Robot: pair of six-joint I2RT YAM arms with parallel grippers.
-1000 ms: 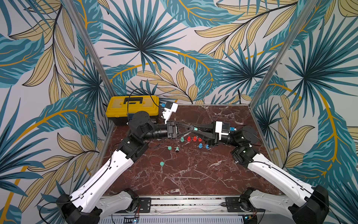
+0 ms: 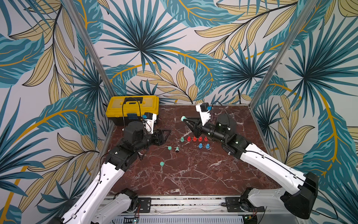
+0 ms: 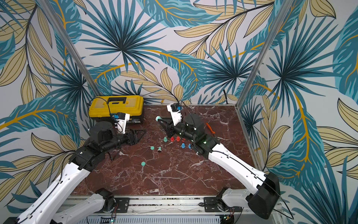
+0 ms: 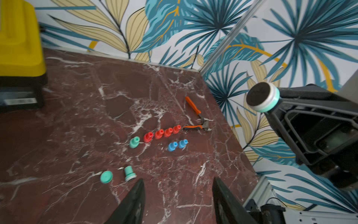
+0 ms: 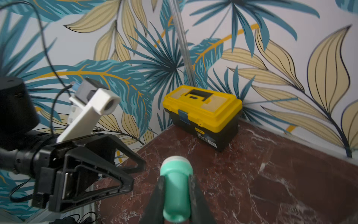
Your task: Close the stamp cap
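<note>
My right gripper is shut on a mint-green stamp [image 5: 176,186], which stands up between the fingers with a pale band at its top. From the left wrist view, that stamp [image 4: 275,100] shows a round dark end face ringed in white and mint. My left gripper is open, its fingers apart and empty; in the top left view it [image 2: 168,134] hangs left of the held stamp [image 2: 183,118], clear of it. On the table lie a mint round cap [image 2: 169,148], another mint round piece [image 2: 161,163] and a tipped-over green stamp [image 4: 129,173].
Behind the free table middle stand a green stamp [image 4: 134,142], several red stamps [image 4: 159,134] and blue ones [image 4: 172,146]. Orange-handled pliers [image 4: 193,105] lie farther right. A yellow toolbox [image 2: 149,102] occupies the back left corner. The table's front is bare.
The grippers, together at the stamp a second ago, have drawn apart. The left went left and its fingers are now off the stamp; the right turned and sank toward the back, still holding it.
</note>
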